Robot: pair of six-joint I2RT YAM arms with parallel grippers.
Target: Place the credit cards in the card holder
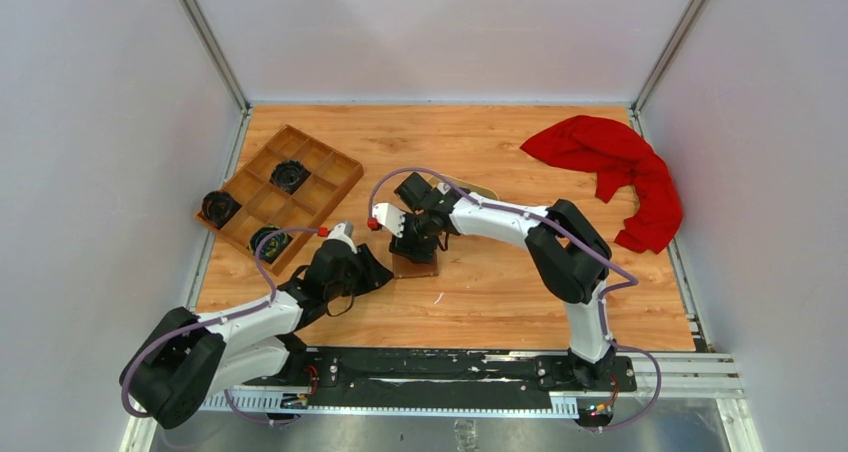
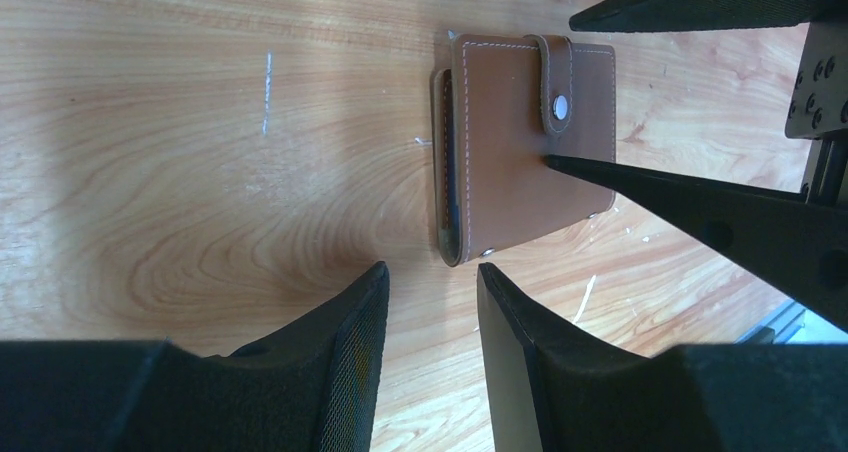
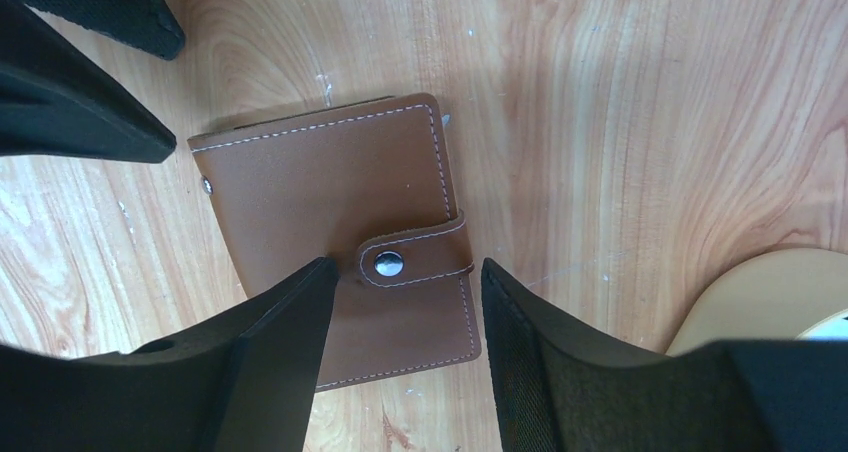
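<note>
The brown card holder lies flat and closed on the wooden table, its strap fastened by a silver snap. My right gripper is open low over it. One finger is above the cover beside the snap and the other is past the strap-side edge; I cannot tell whether either touches. The left wrist view shows the holder with a slight gap along its near side. My left gripper stands open and empty, short of the holder's corner. No credit card can be made out clearly.
A beige oval container sits behind the right gripper, mostly covered by the arm from above. A wooden compartment tray with dark coils stands at the left, a red cloth at the back right. The front table middle is clear.
</note>
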